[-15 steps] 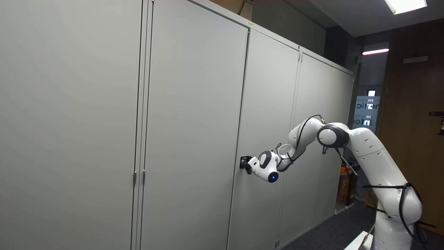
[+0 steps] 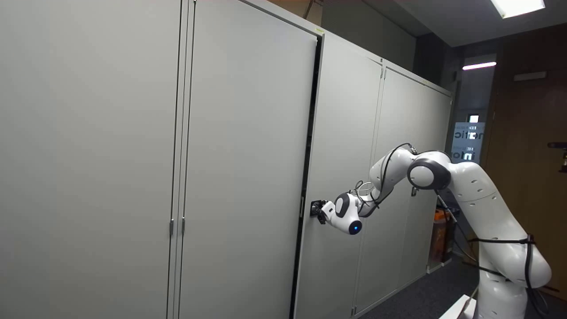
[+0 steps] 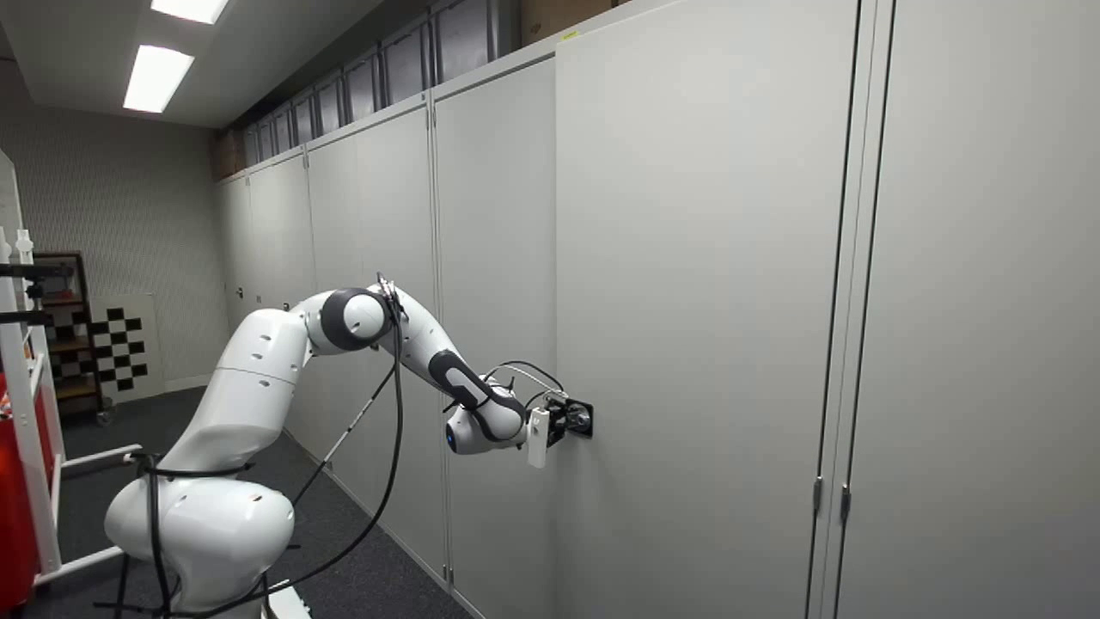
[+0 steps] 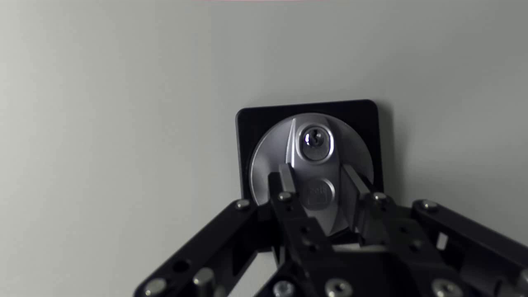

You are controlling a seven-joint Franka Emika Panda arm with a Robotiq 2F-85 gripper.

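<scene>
A silver turn handle (image 4: 317, 168) with a keyhole near its top sits on a square black plate (image 4: 250, 121) on the grey cabinet door. My gripper is shut on this handle, one finger at each side of its raised grip. In exterior view 1 the held door (image 2: 343, 122) stands slightly ajar, with a narrow dark gap running along its left edge. Beyond that gap, the neighbouring door (image 2: 247, 149) looks closed. From exterior view 2, the gripper (image 3: 565, 418) is against the cabinet front; its fingers are hard to make out there.
Further grey cabinet doors (image 2: 85, 159) continue along the row. Loose cables (image 3: 387, 485) hang beside the arm. A white frame (image 3: 41, 464) stands at the left in exterior view 2. Dark carpet (image 3: 345, 557) lies open in front of the cabinets.
The gripper has shifted slightly right and down in exterior view 1, with the handle and door. A dark gap has opened at the door's left edge.
</scene>
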